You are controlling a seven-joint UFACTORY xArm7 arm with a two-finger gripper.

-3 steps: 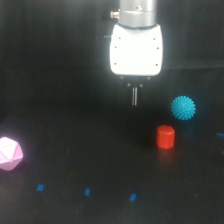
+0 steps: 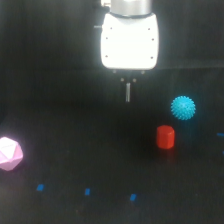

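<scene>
My gripper (image 2: 128,88) hangs at the top centre below the white wrist housing (image 2: 129,43), above the dark surface; its fingers are small and I cannot tell whether they are open or shut. A red cylinder (image 2: 165,136) stands to the right and lower in the view. A cyan spiky ball (image 2: 183,108) sits behind it. A pink faceted ball (image 2: 8,153) lies at the left edge.
Small blue marks are on the dark surface in the lower part and at the right. The middle and front of the surface are clear.
The gripper and wrist have moved slightly left and up in the view. The objects have not visibly moved.
</scene>
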